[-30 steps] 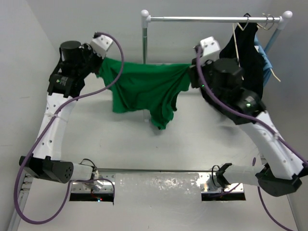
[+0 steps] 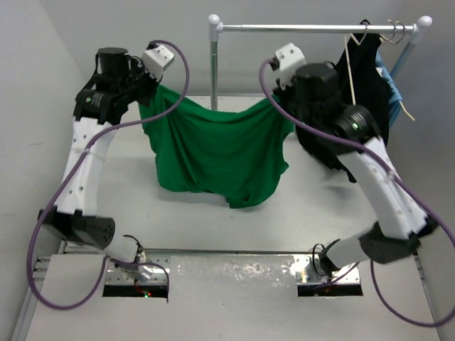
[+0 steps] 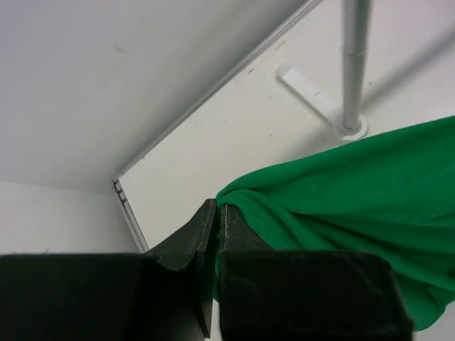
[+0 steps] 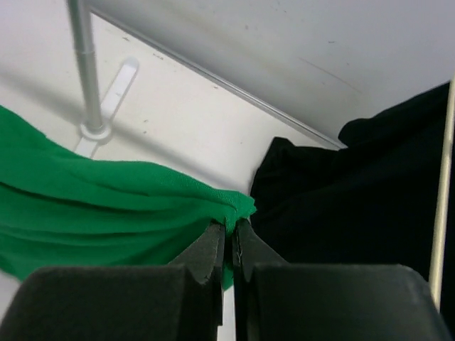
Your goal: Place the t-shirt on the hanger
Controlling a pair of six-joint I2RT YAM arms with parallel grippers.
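The green t-shirt (image 2: 217, 145) hangs in the air between my two arms, its top edge sagging and its lower part loose. At its left end my left gripper is shut on a fold of the green cloth (image 3: 348, 185). My right gripper pinches the other end, with the cloth (image 4: 128, 206) gathered at its fingertips. Two light hangers, one with a pale arm (image 2: 350, 67), hang at the right end of the rack's rail (image 2: 313, 29). In the top view both sets of fingertips are largely hidden by the arms.
A black garment (image 2: 359, 71) hangs at the right of the rack, close beside my right arm; a blue garment (image 2: 392, 92) hangs behind it. The rack's left post (image 2: 214, 71) stands behind the shirt. White floor (image 2: 213, 224) lies clear in front.
About a second ago the shirt's top edge was pulled nearly taut; now it sags and the shirt spreads lower. My arms have come closer together, the right moving left and the left moving right.
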